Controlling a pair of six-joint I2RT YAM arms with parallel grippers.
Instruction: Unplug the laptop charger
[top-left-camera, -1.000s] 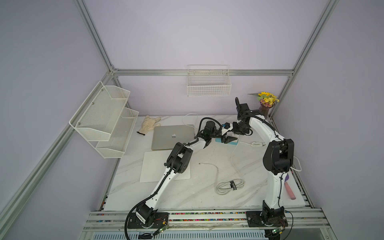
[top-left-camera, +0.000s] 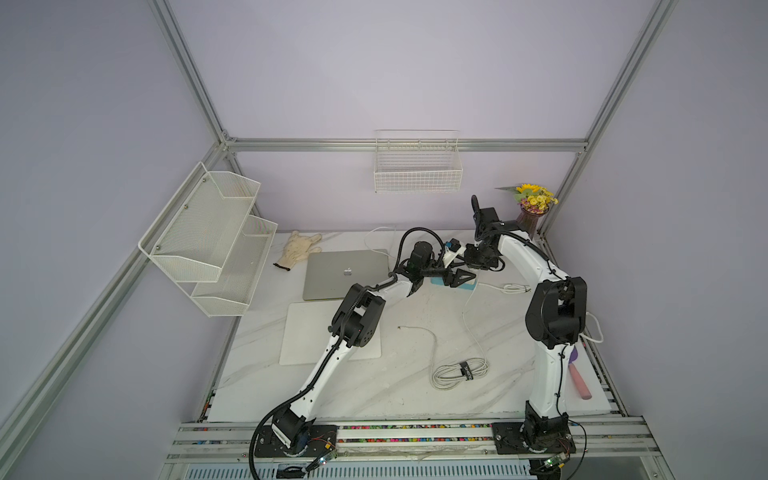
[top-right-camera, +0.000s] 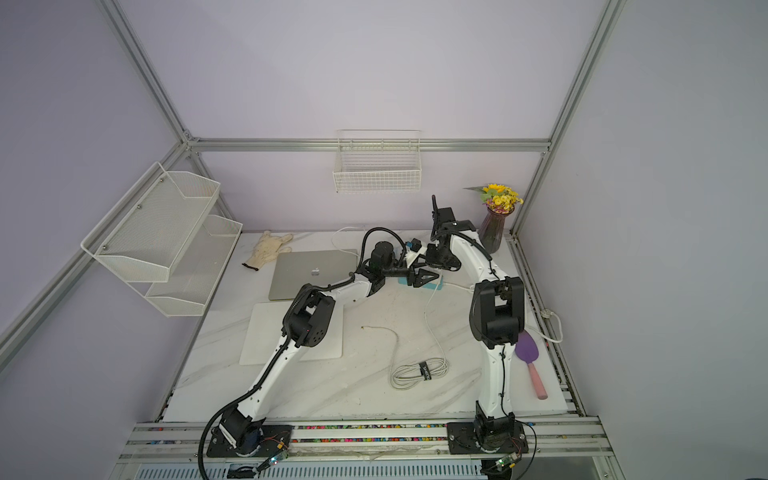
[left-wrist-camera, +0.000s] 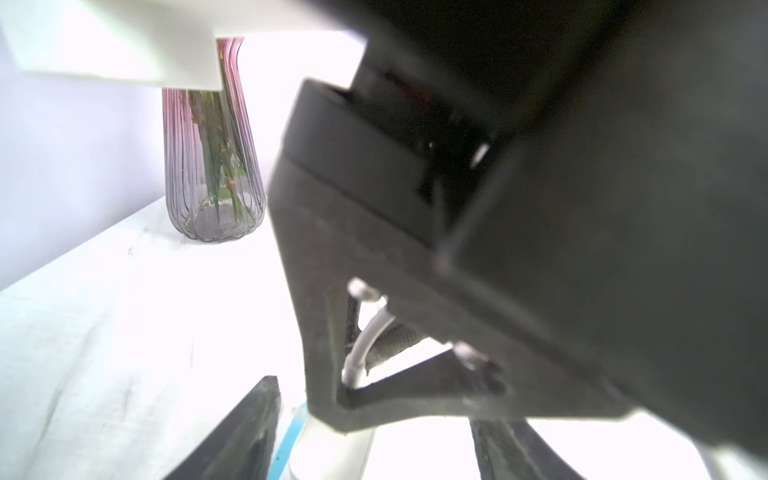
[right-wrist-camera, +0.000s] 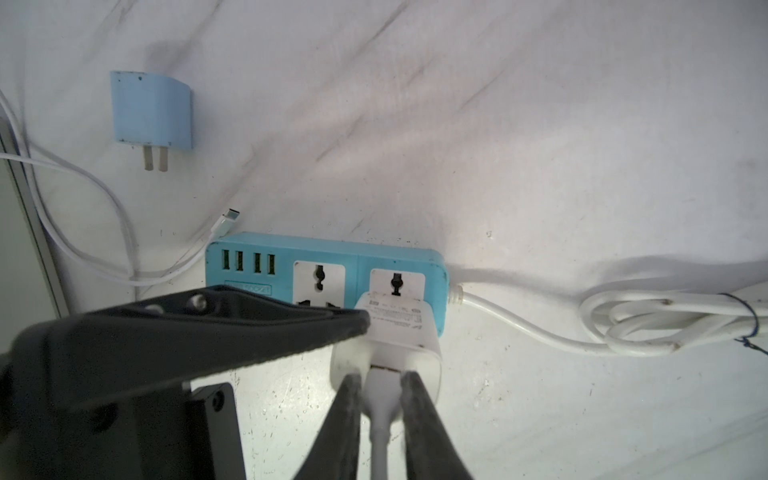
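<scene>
The white charger (right-wrist-camera: 396, 320) sits at the lower right of the turquoise power strip (right-wrist-camera: 320, 252) in the right wrist view; its contact with the socket is hidden. From it a pale cable (right-wrist-camera: 382, 400) runs toward the camera, between the close-set fingers of my right gripper. Whether they press on the cable is unclear. In the left wrist view my left gripper has its fingertips well apart, the charger (left-wrist-camera: 332, 456) between them lower down. One left finger (right-wrist-camera: 304, 332) reaches the charger's left side. The other right-hand finger part (left-wrist-camera: 320, 280) blocks the view.
A blue plug adapter (right-wrist-camera: 152, 108) lies loose behind the strip, near a thin white cable end (right-wrist-camera: 224, 224). The strip's white cord (right-wrist-camera: 528, 328) leads right. Two laptops (top-left-camera: 345, 276) lie left; a vase (left-wrist-camera: 212, 160) stands behind right. The coiled cable (top-left-camera: 460, 372) is in front.
My left gripper's fingers have spread slightly and its wrist has turned a little over the last second. My right arm has barely moved.
</scene>
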